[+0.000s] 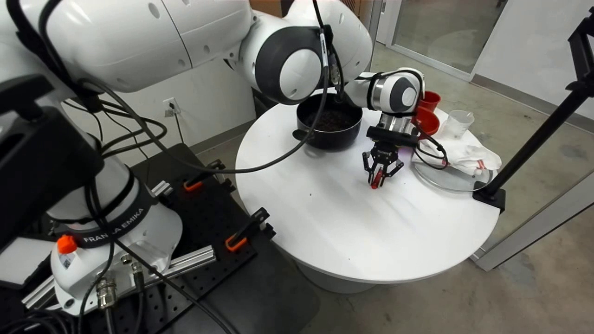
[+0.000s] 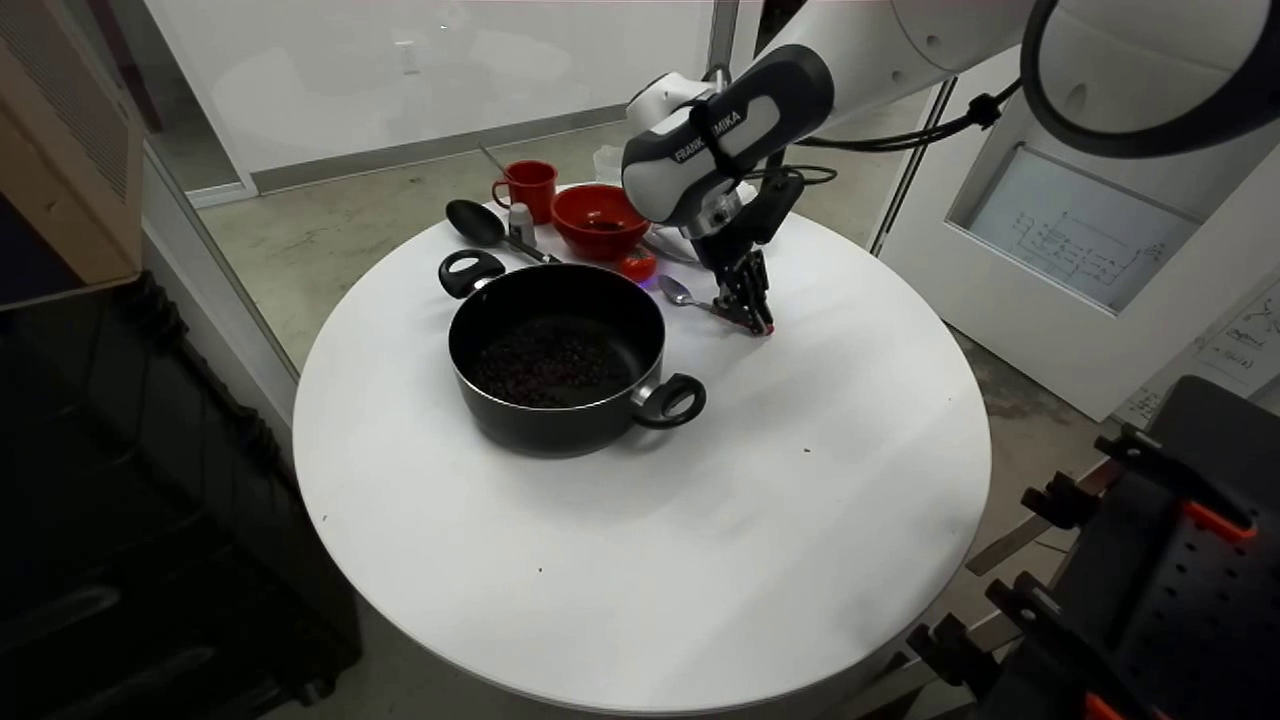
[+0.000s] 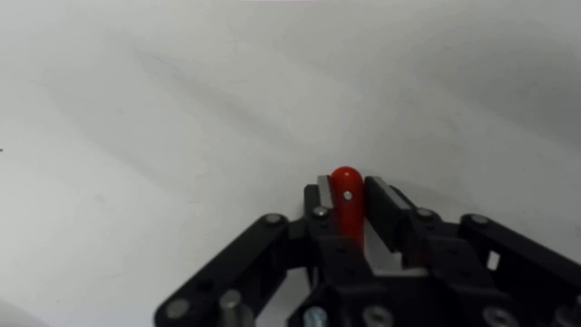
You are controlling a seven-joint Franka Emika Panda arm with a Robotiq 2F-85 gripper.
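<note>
A spoon with a red handle (image 3: 348, 210) is pinched between the fingers of my gripper; the rounded handle end pokes out past the fingertips in the wrist view. In exterior view 2 the spoon's metal bowl (image 2: 674, 289) reaches out to the left of the gripper (image 2: 752, 314), low over the white table. Exterior view 1 has the gripper (image 1: 381, 177) pointing down, right of the pot, with the red end just under it. Whether the spoon touches the table I cannot tell.
A black pot (image 2: 558, 414) with dark contents stands left of the gripper. Behind are a red bowl (image 2: 588, 228), red mug (image 2: 528, 186) and black ladle (image 2: 476, 222). A white cloth (image 1: 459, 156) lies on a clear lid (image 1: 445, 179). The table's front (image 1: 356, 239) is clear.
</note>
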